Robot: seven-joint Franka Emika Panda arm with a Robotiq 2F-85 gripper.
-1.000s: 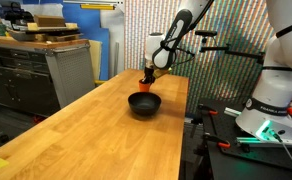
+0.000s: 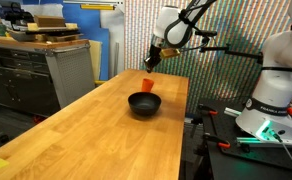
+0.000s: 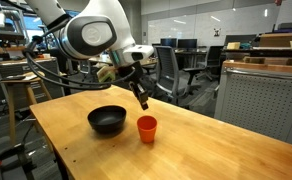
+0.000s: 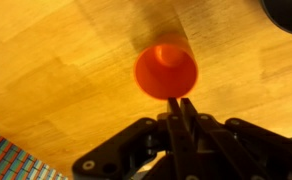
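A red cup [image 3: 147, 130] stands upright on the wooden table, its opening facing up. In the wrist view the cup [image 4: 166, 72] appears just beyond the fingertips, and its inside looks empty. My gripper [image 3: 143, 103] hangs above the cup, with a gap between fingertips and rim. Its fingers look close together in the wrist view, so the gripper appears shut. Whatever may be between the dark fingertips cannot be made out. Beside the cup sits a black bowl [image 3: 107, 120]; from the far side it shows as a dark bowl [image 2: 144, 104] with nothing visible inside.
The table [image 2: 76, 125] is bare over a long stretch away from the bowl and cup. The base of my own arm [image 2: 271, 90] stands at the right edge. Office chairs [image 3: 204, 72] and shelving are in the background.
My arm has risen from low down at the cup to a height above it. The cup stays on the table, and the bowl has not moved.
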